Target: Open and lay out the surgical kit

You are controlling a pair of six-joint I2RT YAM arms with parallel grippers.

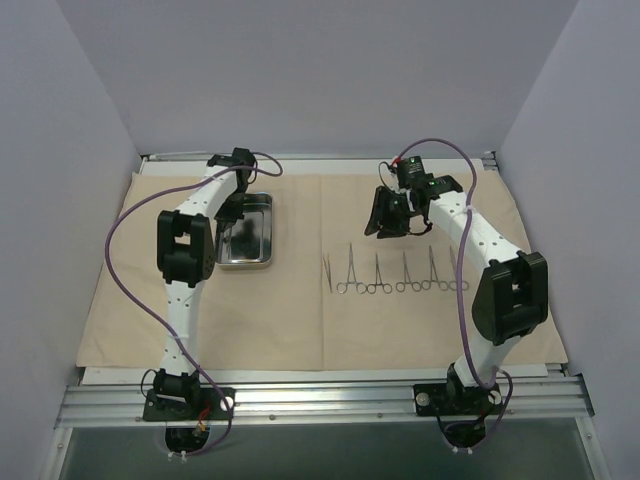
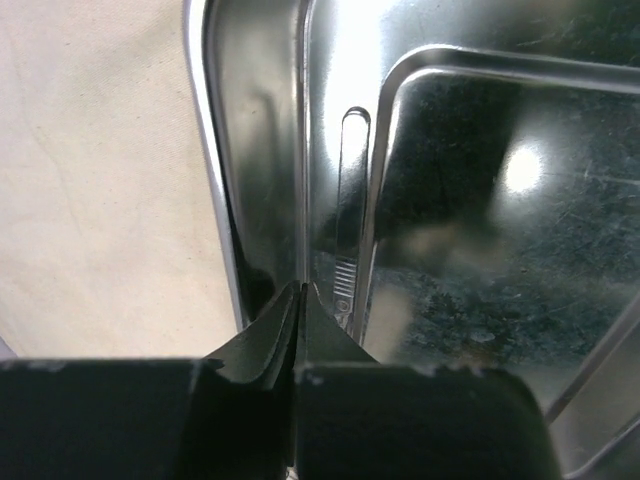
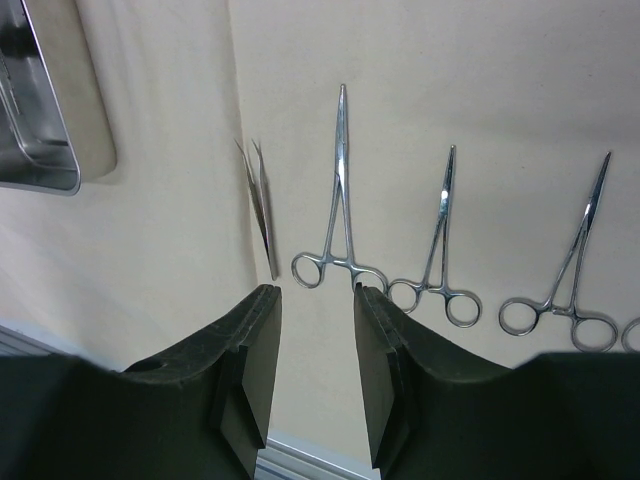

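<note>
A slim scalpel handle [image 2: 349, 200] lies along the left inner side of the metal tray [image 1: 244, 264], between the tray's wall and a raised ridge. My left gripper is shut with its tips together over the tray, nothing between them; the lower end of the handle passes just right of the tips and is partly hidden behind them. Over the cloth on the right, my right gripper stands open and empty. Tweezers [image 3: 260, 208] and a long clamp [image 3: 340, 190] lie on the cloth ahead of it.
Several more scissor-like clamps [image 1: 405, 272] form a row on the beige cloth [image 1: 270, 330], right of the tweezers. Cloth to the left of the tray and in front of it is bare. Grey walls stand on both sides.
</note>
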